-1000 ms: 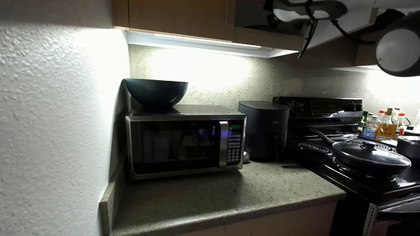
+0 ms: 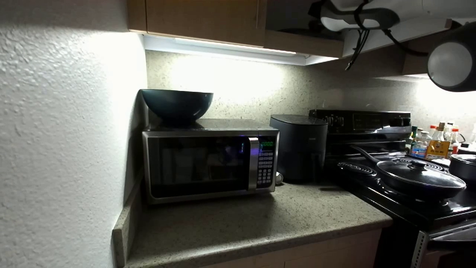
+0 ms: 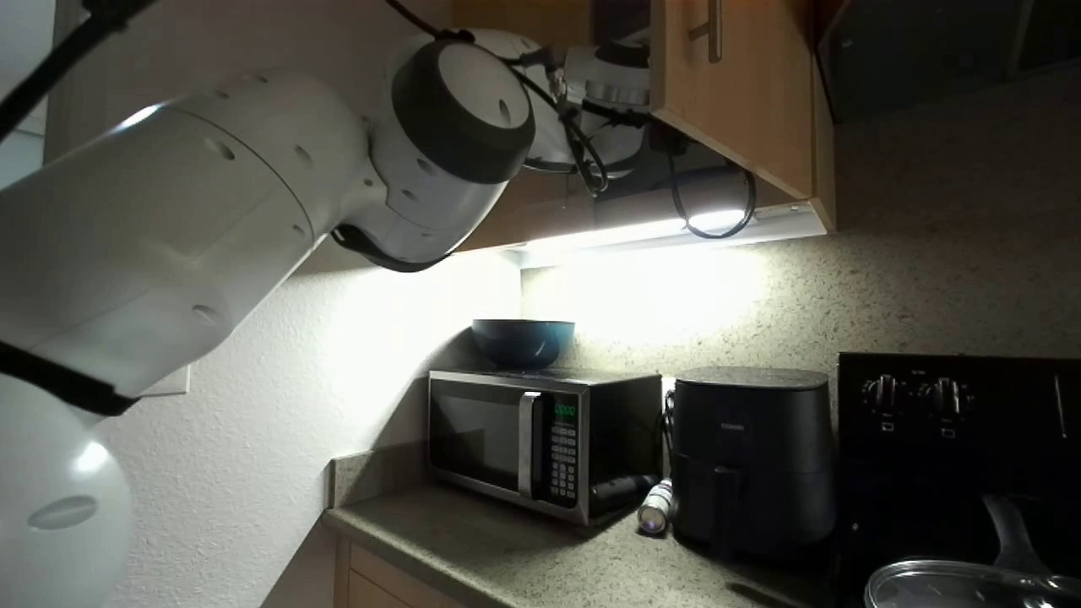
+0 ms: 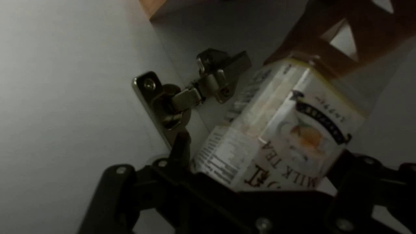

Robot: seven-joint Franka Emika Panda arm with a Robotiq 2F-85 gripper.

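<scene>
A milk tea bottle (image 4: 300, 132) with a white printed label and brown upper part lies slanted across the wrist view. My gripper is open, its dark fingers (image 4: 180, 150) at either side of the bottle's lower end. Whether either finger touches the bottle cannot be told in the dim light. Left of the bottle, a metal hinge (image 4: 218, 80) joins the cabinet's pale inner surfaces. In exterior view 2 the wooden cabinet door (image 3: 745, 91) hangs open, and the gripper's fingers are hidden around the cabinet.
Below the cabinet sit a microwave (image 2: 200, 165) with a dark bowl (image 2: 177, 106) on top and a black air fryer (image 2: 298, 149). A lidded pan (image 2: 419, 178) rests on the stove. The counter (image 2: 250, 223) before the microwave is clear. A cable (image 3: 714, 235) loops below the door.
In exterior view 1, my arm's end has shifted slightly right and down. The open door's edge has also moved right. A reddish patch beneath the wrist no longer shows.
</scene>
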